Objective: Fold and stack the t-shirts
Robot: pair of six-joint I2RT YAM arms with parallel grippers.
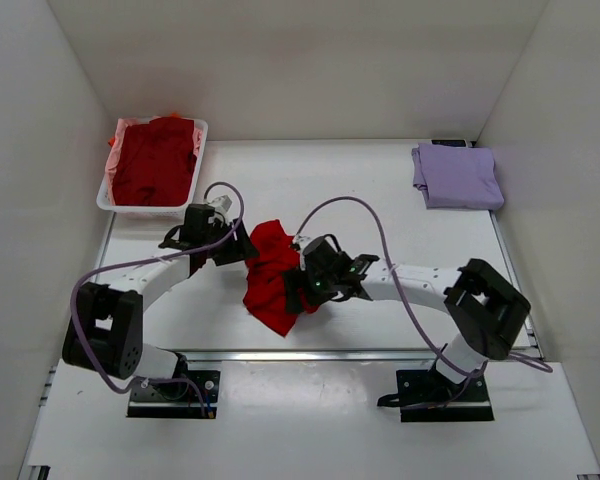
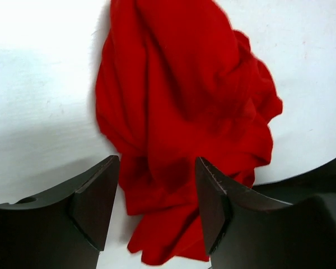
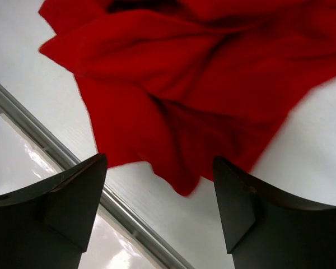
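Note:
A crumpled red t-shirt (image 1: 268, 285) lies bunched in the middle of the white table, its folds showing in both wrist views. At its left edge my left gripper (image 1: 246, 255) stands open, and the left wrist view shows the red cloth (image 2: 179, 112) ahead of the parted fingers. My right gripper (image 1: 294, 300) is over the shirt's lower right part, hiding some of it. In the right wrist view its fingers are apart, with a cloth corner (image 3: 182, 182) showing ahead of the gap; whether they touch it I cannot tell.
A white basket (image 1: 150, 210) with red and pink cloth (image 1: 155, 160) stands at the back left. A folded purple shirt (image 1: 458, 178) lies at the back right. Bare table (image 1: 380, 180) stretches between them. A metal rail (image 1: 310, 355) runs along the front edge.

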